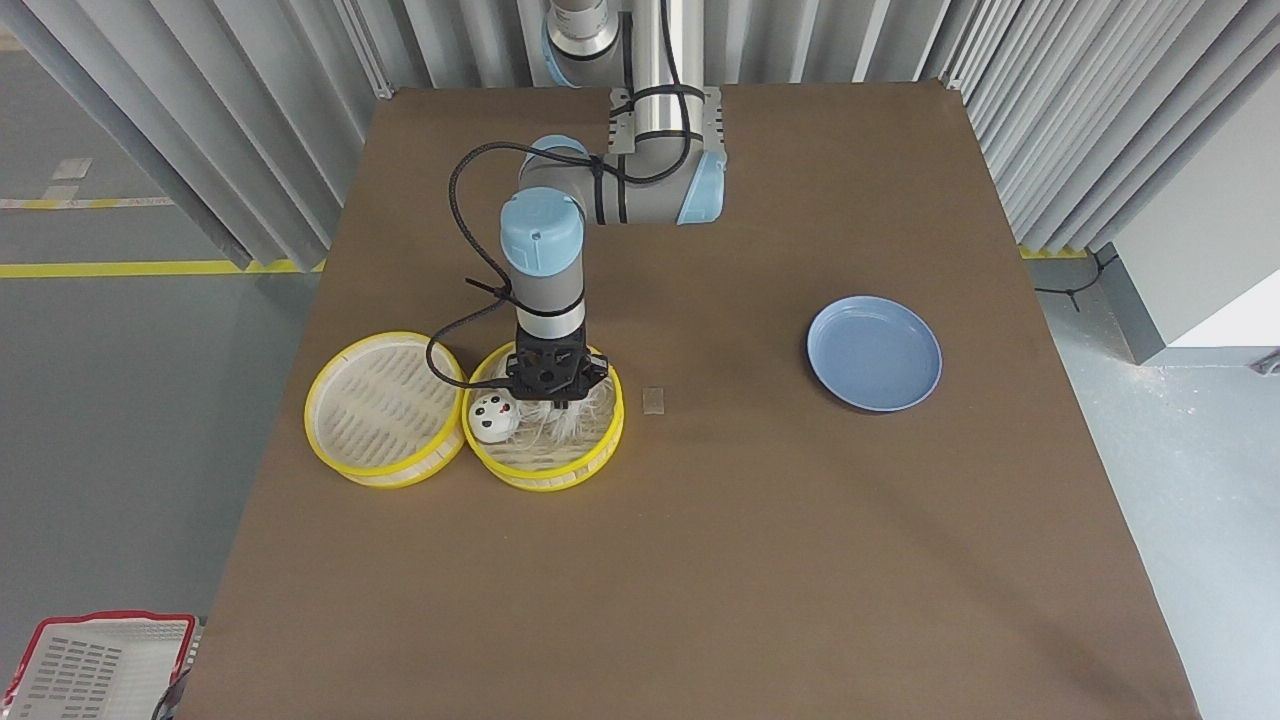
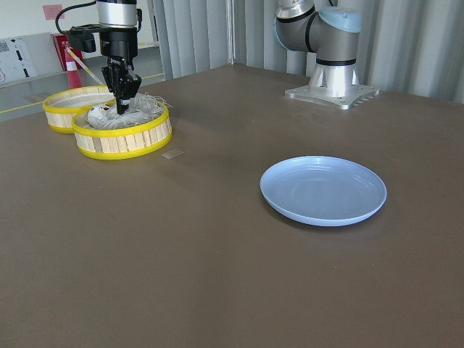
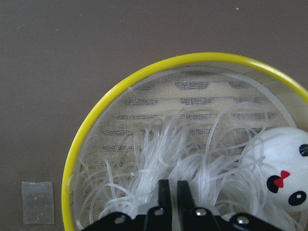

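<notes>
My gripper is down inside the right yellow-rimmed bamboo basket (image 1: 542,476), over white stringy strands (image 3: 149,163); its two fingers stand close together with a narrow gap, and strands lie between or just beneath them, which I cannot tell apart. Beside the strands, in the same basket, sits a white ball with a printed face (image 3: 272,159), to the gripper's right in the wrist view and at the left in the front view (image 1: 493,416).
A second, empty yellow-rimmed basket (image 1: 381,402) touches it on the left. A blue plate (image 1: 873,352) lies on the right of the brown table (image 1: 744,564), whose front half is clear. A white basket (image 1: 102,660) stands off the table at lower left.
</notes>
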